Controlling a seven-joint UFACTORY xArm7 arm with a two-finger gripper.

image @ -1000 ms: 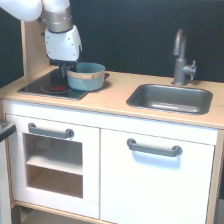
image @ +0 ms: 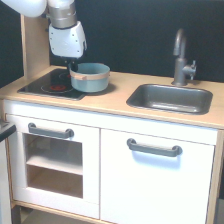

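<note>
A grey-blue pot [image: 91,80] stands near the right edge of the dark stovetop [image: 50,83], at the left of the toy kitchen's counter. My white arm reaches down from the top left. Its gripper [image: 72,66] is at the pot's left rim, dark fingers against or very close to it. The fingers are too small and dark to tell whether they are shut on the rim or handle, or only beside it. The pot looks upright; its inside is mostly hidden.
A steel sink [image: 170,98] with a grey faucet [image: 181,60] is on the right. Bare wooden counter [image: 118,88] lies between pot and sink. Below are a cabinet with a window and a white door [image: 152,180], both with dark handles. A wooden post [image: 36,40] rises behind the arm.
The pot has shifted a little to the right, off part of the stovetop. My arm and gripper have moved right along with it, staying at its left rim.
</note>
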